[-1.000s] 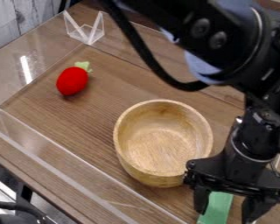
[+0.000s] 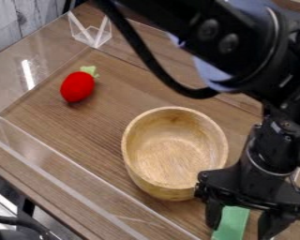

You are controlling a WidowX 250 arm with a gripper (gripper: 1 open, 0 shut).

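Note:
The black gripper [image 2: 247, 211] hangs low at the lower right, its fingers open over a green object [image 2: 228, 232] that is partly hidden beneath it. Just left of it rests an empty wooden bowl [image 2: 165, 155]. A red object with a green top [image 2: 78, 86], like a strawberry or tomato, lies toward the upper left on the wooden table [image 2: 90, 141].
A clear plastic item [image 2: 93, 30] stands at the back left near the table's edge. The table between the red object and the bowl is bare. Cables and dark hardware sit past the lower left edge.
The gripper and arm have shifted slightly to the left; the bowl, red object and green object look essentially unmoved.

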